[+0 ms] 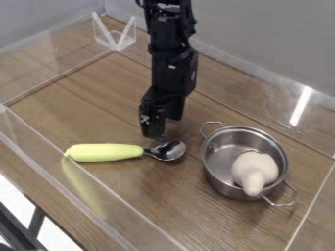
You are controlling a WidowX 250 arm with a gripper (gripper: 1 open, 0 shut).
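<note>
My black gripper [163, 122] hangs low over the wooden counter, behind a spoon with a yellow-green handle [102, 153] and a dark shiny head [167, 151]. The spoon lies flat at the front left. To the right of the gripper stands a steel pot [225, 149] with two handles, holding a pale, bulbous object [254, 169]. The gripper's fingers are dark and small in view, so whether they are open or shut is unclear.
A white rack-like item [116, 37] sits at the back left by the wall. The wooden counter [78, 98] is otherwise clear on the left and behind the pot. A clear rim or edge runs along the front left.
</note>
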